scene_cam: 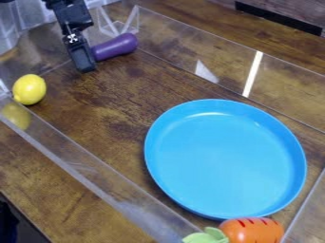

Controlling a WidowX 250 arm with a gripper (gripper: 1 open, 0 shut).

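Observation:
At the upper left my black gripper (84, 59) points down just left of a purple eggplant (117, 46), near the table top, its fingers hard to make out at this size. A yellow lemon (28, 89) lies below and left of it. A large blue plate (223, 152) fills the lower right, with an orange carrot-like toy (252, 230) at its lower edge.
Clear plastic walls (89, 171) border the wooden work surface (114, 114) on several sides. The middle of the surface, between the gripper and the plate, is bare wood.

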